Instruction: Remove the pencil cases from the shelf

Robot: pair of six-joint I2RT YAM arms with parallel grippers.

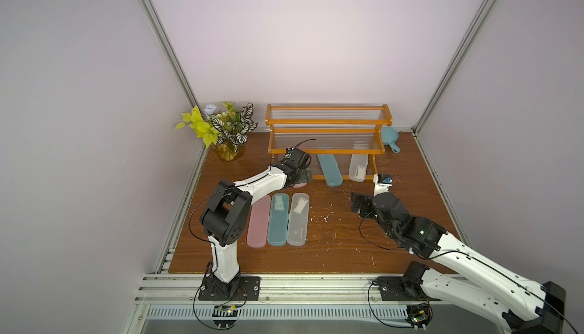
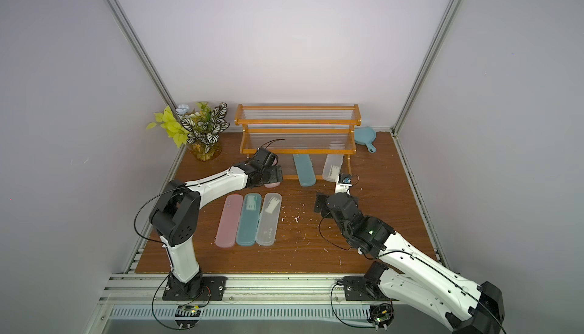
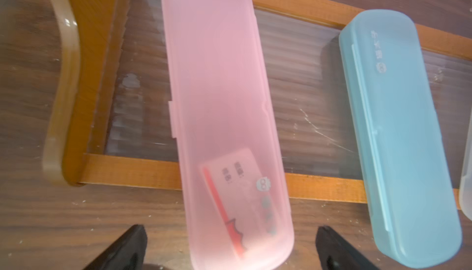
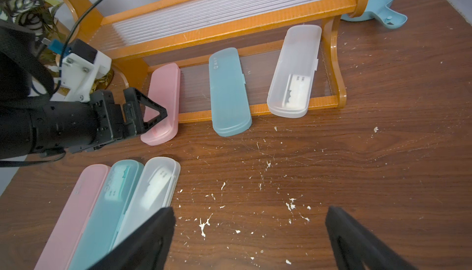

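On the bottom tier of the wooden shelf lie a pink case, a blue case and a clear case, their near ends overhanging the front rail. My left gripper is open above the pink case's near end, with a finger on either side and apart from it. Three more cases lie side by side on the table: a pink one, a blue one and a clear one. My right gripper stands open and empty over the table's right half.
A potted plant stands left of the shelf, and a blue scoop lies at its right. The shelf's upper tiers are empty. White scraps litter the clear table middle.
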